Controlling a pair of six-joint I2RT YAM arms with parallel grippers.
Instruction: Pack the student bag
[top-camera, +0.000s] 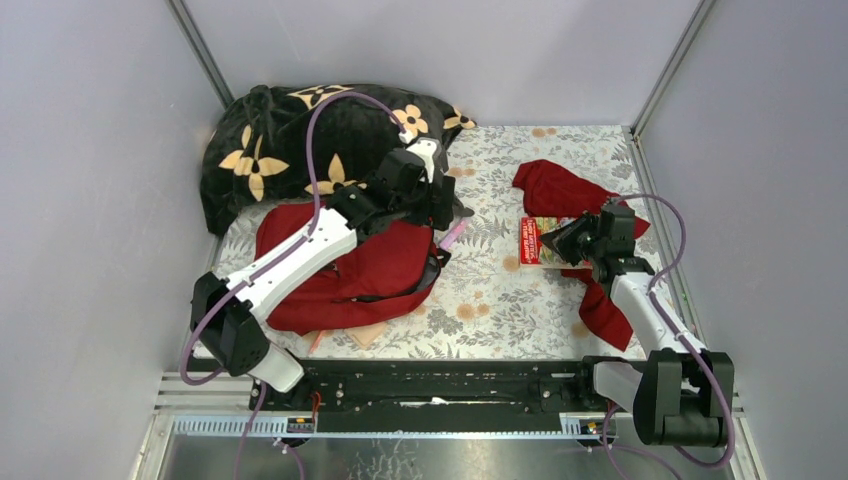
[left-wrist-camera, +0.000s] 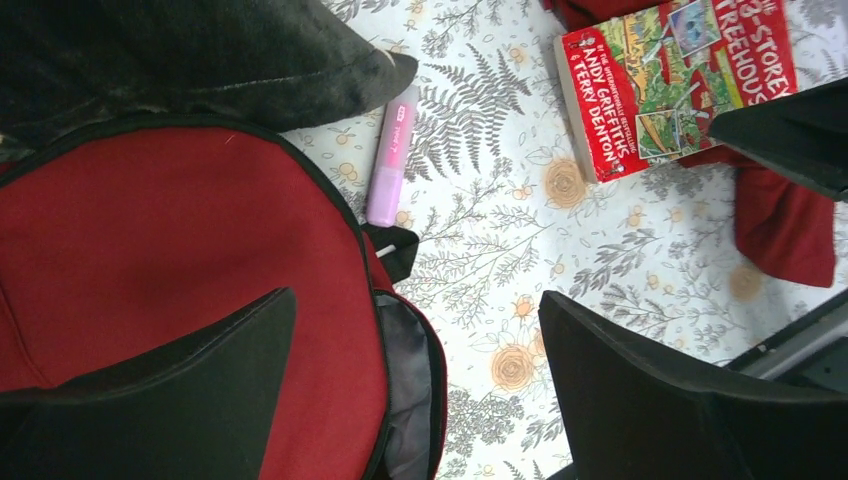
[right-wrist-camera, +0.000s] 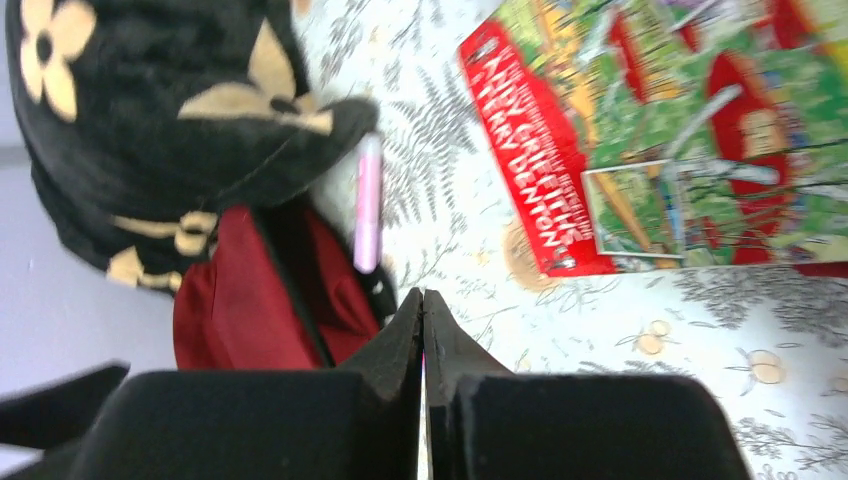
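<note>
The red "13-Storey Treehouse" book (top-camera: 531, 250) lies on the right of the table, partly over dark red cloth. In the top view my right gripper (top-camera: 552, 240) is above it, covering part of its cover. The right wrist view has the right fingers (right-wrist-camera: 395, 350) pressed together, nothing between them; the book (right-wrist-camera: 540, 150) sits beyond and outside them. My left gripper stands open and empty over the edge of the red student bag (left-wrist-camera: 200, 240), which is on the left. A pink marker (left-wrist-camera: 390, 160) rests beside the bag.
A black floral cushion (top-camera: 300, 150) fills the back left. Dark red cloth (top-camera: 605, 315) extends from both sides of the book. An orange pencil (top-camera: 316, 342) and a tan flat item (top-camera: 368, 335) poke out below the bag. Patterned table (top-camera: 480, 310) lies bare in the middle.
</note>
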